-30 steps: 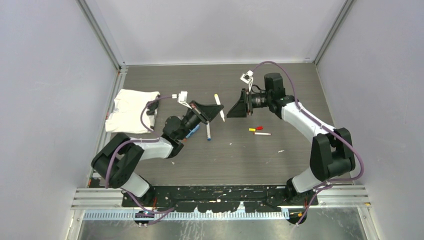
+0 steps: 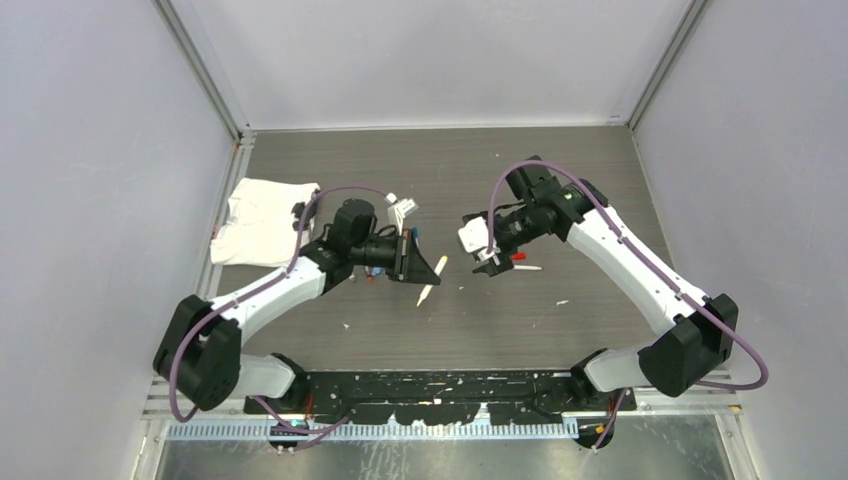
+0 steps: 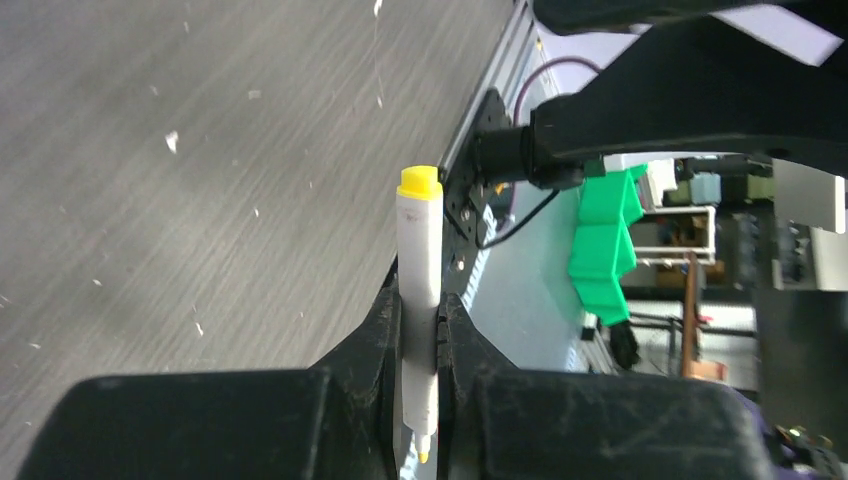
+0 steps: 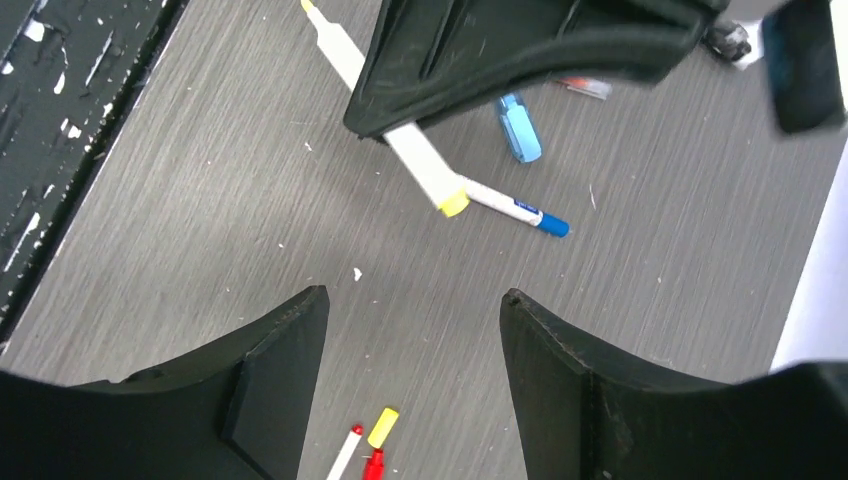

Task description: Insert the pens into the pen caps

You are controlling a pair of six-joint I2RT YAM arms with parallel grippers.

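A white pen with a yellow end and a bare yellow tip (image 3: 420, 235) is pinched in my left gripper, which is shut around its barrel. Seen from above, that gripper (image 2: 425, 278) holds it over the middle of the table. To its right my right gripper stands open, its fingers wide apart and empty. Below it on the table lie a small yellow cap (image 4: 382, 427), a red cap (image 4: 374, 466) and a white pen with a red tip (image 4: 345, 453). In the top view the yellow cap is hidden by the right gripper.
A white marker with a blue end (image 4: 520, 211) lies near a light blue marker (image 4: 519, 128), partly behind the left gripper. A white cloth (image 2: 258, 225) rests at the table's left. Wood surface in front of both grippers is clear apart from small scraps.
The left gripper moved toward the table's front, and its pen tilted from upright-looking to slanting. The right gripper has turned and come toward the front, over the caps.
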